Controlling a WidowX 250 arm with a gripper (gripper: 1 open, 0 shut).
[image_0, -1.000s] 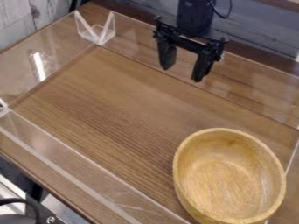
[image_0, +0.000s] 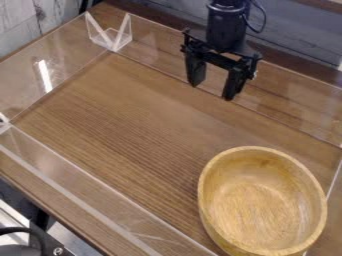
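A black robot gripper (image_0: 214, 78) hangs over the back middle of the wooden table (image_0: 120, 140). It is open, its two dark fingers spread apart, and nothing shows between them. Its arm rises to the top edge of the view.
A large pale yellow oval bowl (image_0: 261, 200) stands at the front right. A small clear object (image_0: 110, 32) is at the back left. The middle and left of the table are otherwise bare. A black cable loops at the bottom left corner.
The gripper and arm have shifted slightly, the arm's upper part drawing a little to the right and down. The bowl has not moved.
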